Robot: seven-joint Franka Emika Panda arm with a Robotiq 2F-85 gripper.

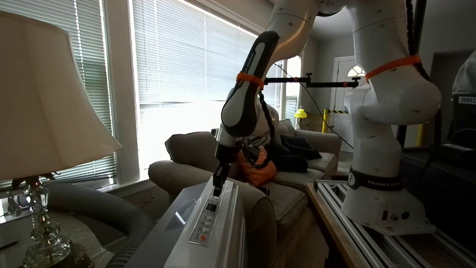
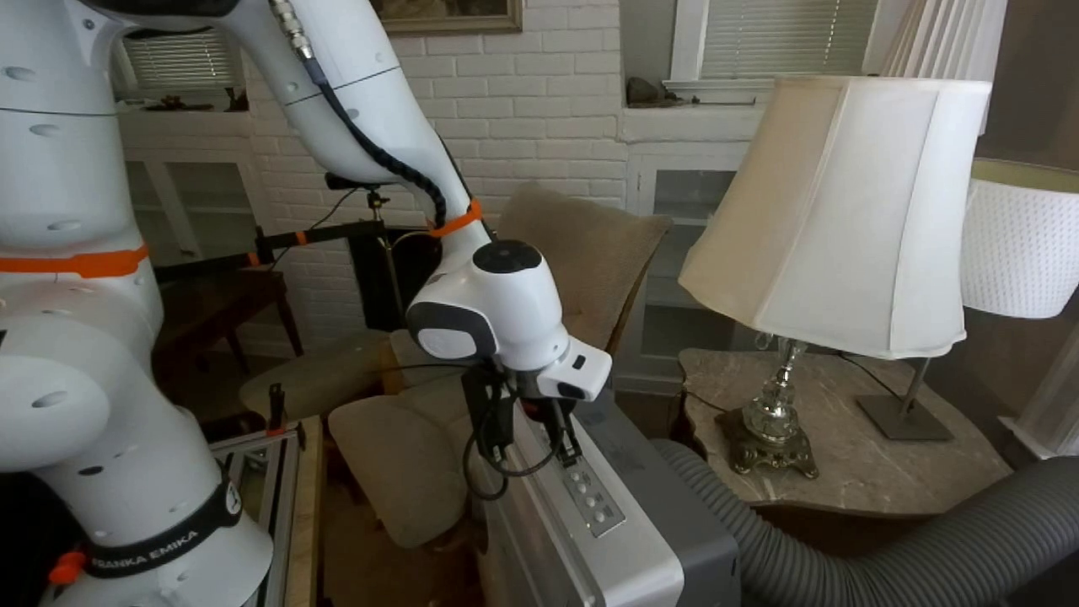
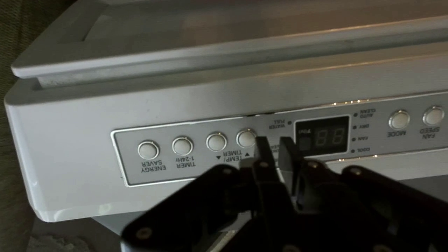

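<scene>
A grey control panel [image 3: 199, 153] runs along the top of a white appliance [image 3: 75, 121], its lettering upside down in the wrist view. My gripper points down at it, fingers slightly apart with a narrow empty gap. The tips appear between the up-arrow TEMP/TIMER button [image 3: 246, 138] and the dark digital display [image 3: 322, 136], and hide some lettering. Left of the up-arrow are the down-arrow button [image 3: 216, 142], the TIMER button [image 3: 182, 145] and the ENERGY SAVER button [image 3: 148, 149]. Whether a fingertip touches the panel, I cannot tell.
Right of the display sit the MODE button [image 3: 399, 120] and FAN SPEED button [image 3: 433, 115]. A couch arm [image 1: 259, 205] stands close beside the appliance. Across from it are a grey hose [image 2: 809, 556] and a table with a lamp [image 2: 840, 222].
</scene>
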